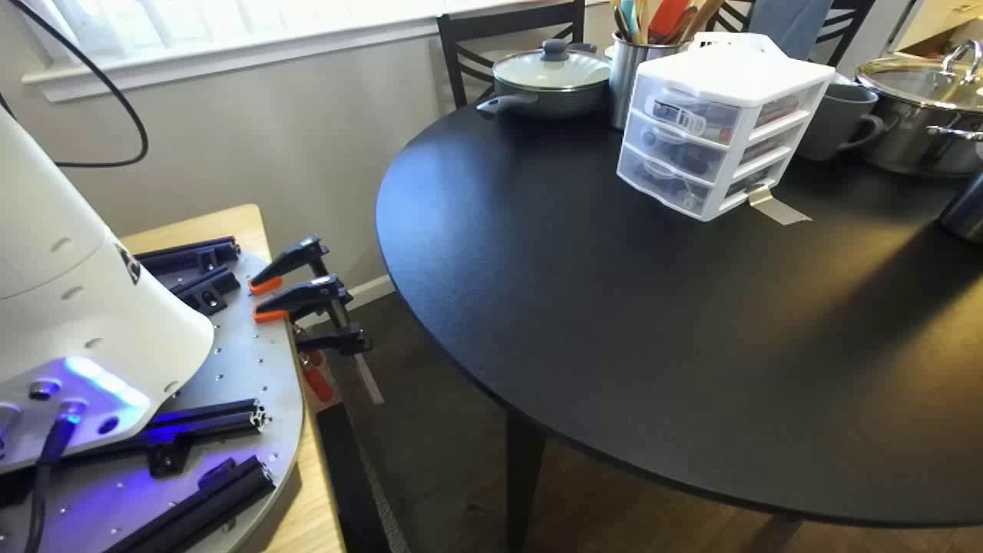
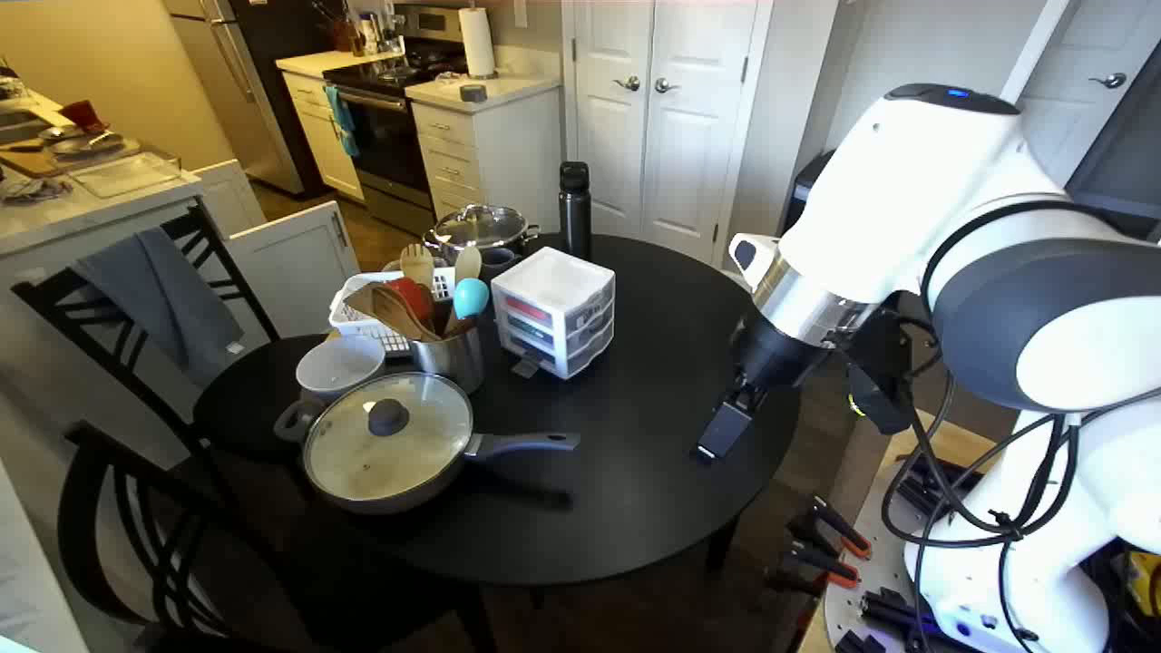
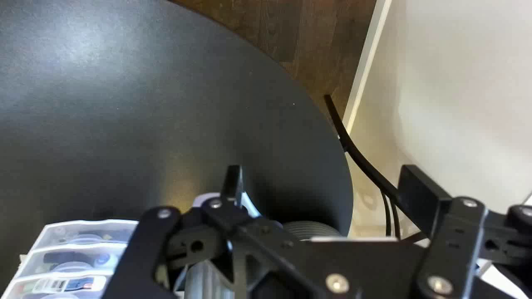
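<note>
My gripper is open in the wrist view, its two black fingers wide apart with nothing between them. In exterior view 2 the gripper (image 2: 723, 424) points down over the near-right part of the black round table (image 2: 642, 495), apart from the objects on it. A white drawer unit (image 2: 552, 316) with clear drawers stands beyond it; in the wrist view the drawer unit (image 3: 75, 256) shows at lower left. The gripper is outside exterior view 1, where only the arm's white base (image 1: 101, 304) appears.
A lidded pan (image 2: 386, 435) and a metal utensil holder (image 2: 452, 359) stand left of the drawers. A steel pot (image 2: 479, 229), a grey mug (image 1: 834, 120) and a dark bottle (image 2: 574, 207) are behind. Black clamps (image 1: 304, 295) jut from the robot's stand. The table's near half is bare.
</note>
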